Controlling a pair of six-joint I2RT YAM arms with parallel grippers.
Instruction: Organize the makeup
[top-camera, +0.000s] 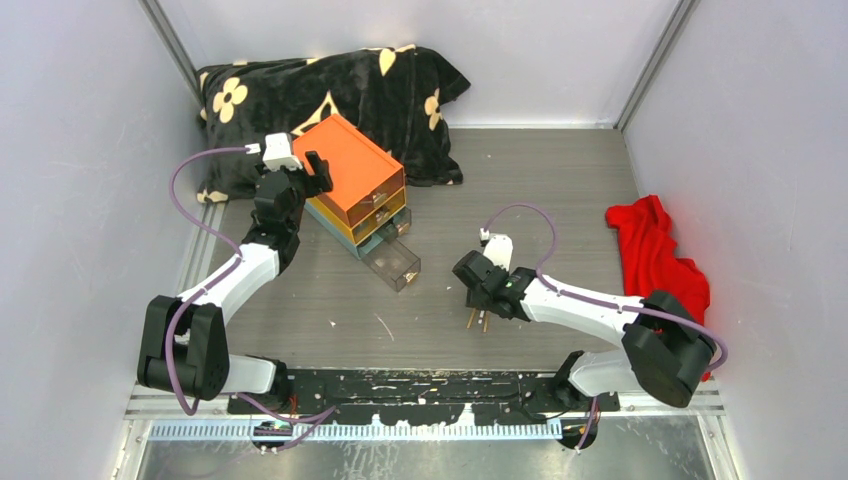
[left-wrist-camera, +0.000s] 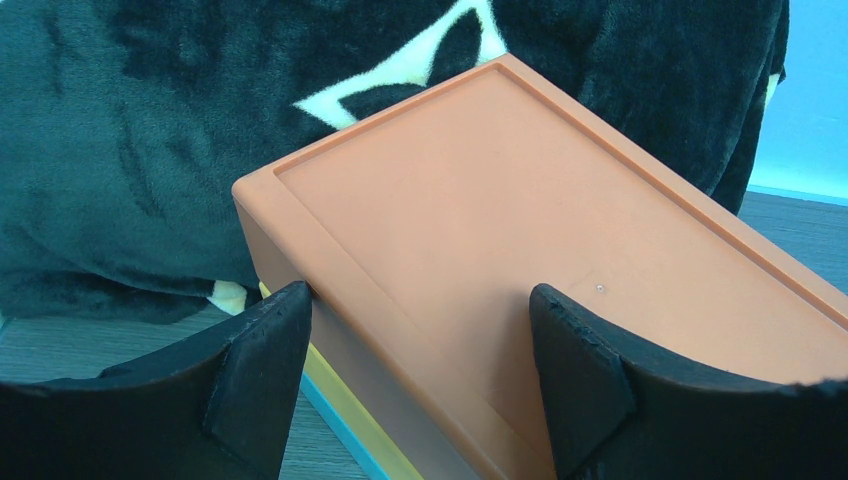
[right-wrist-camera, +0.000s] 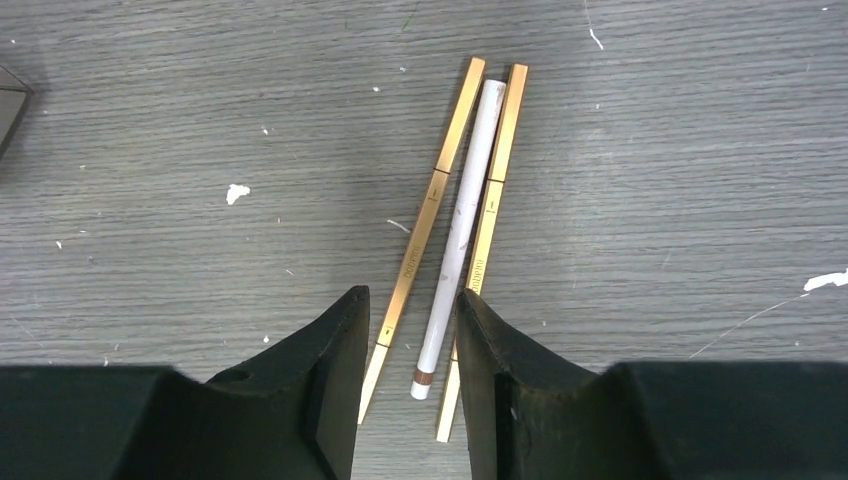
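Note:
An organizer (top-camera: 348, 163) with orange, yellow and blue tiers stands at the back left, its clear lower drawer (top-camera: 392, 264) pulled out. My left gripper is shut on the organizer's top edge, seen close in the left wrist view. Three slim sticks lie side by side on the table: a gold pencil (right-wrist-camera: 412, 260), a white pencil (right-wrist-camera: 452, 250) and another gold pencil (right-wrist-camera: 488, 220). My right gripper hangs over their lower halves, fingers part open and the fingertips around the white pencil's line; whether it touches them is unclear.
A dark flowered blanket (top-camera: 250, 90) lies along the back left wall. A red cloth (top-camera: 655, 260) lies at the right edge. Bare table (top-camera: 530, 160) stretches across the back right and in front of the organizer.

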